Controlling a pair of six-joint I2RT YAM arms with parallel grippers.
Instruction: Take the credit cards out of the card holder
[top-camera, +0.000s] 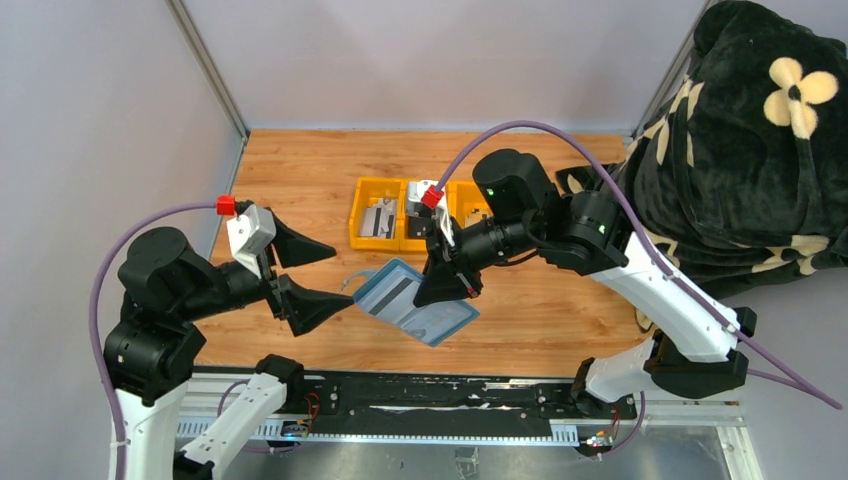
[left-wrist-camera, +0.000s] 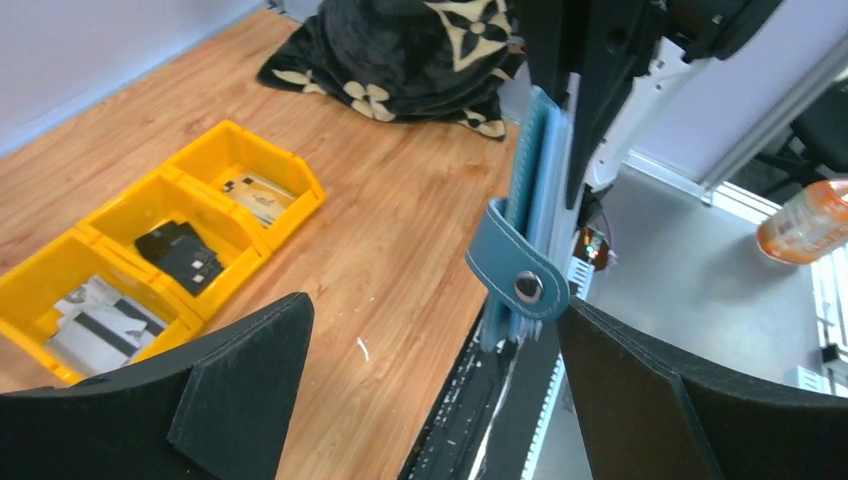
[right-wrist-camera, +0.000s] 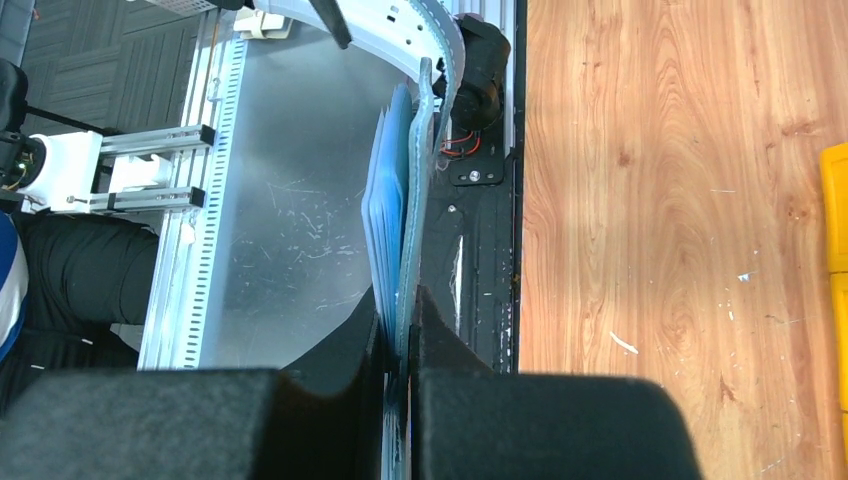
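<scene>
The blue card holder (top-camera: 405, 310) is held by my right gripper (top-camera: 445, 290), shut on it above the wooden table; in the top view a card with a dark stripe shows through it. In the right wrist view the holder (right-wrist-camera: 395, 190) stands edge-on between the fingers, with several sleeves. In the left wrist view its strap (left-wrist-camera: 500, 255) with a snap button faces my left gripper. That gripper (top-camera: 330, 278) stands open just left of the holder, nothing between its fingers.
A yellow three-compartment organizer (top-camera: 355, 215) at the back holds cards and dark items. A dark floral blanket (top-camera: 750, 170) is heaped at the right. Bare wood (top-camera: 290, 170) lies around the organizer.
</scene>
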